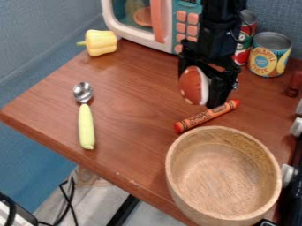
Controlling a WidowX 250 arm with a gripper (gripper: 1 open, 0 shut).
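The black gripper (207, 81) hangs over the back right of the wooden table, shut on a red and white oval object (192, 85). A red crayon-like stick (207, 116) lies just below it on the tabletop. A wooden bowl (223, 175) stands at the front right. A spoon or scoop with a pale green handle (86, 125) lies at the left.
A toy microwave (141, 22) stands at the back, with a yellow object (101, 41) to its left. Cans (270, 55) line the back right, with a small red item (295, 86) near them. The middle of the table (136, 119) is clear.
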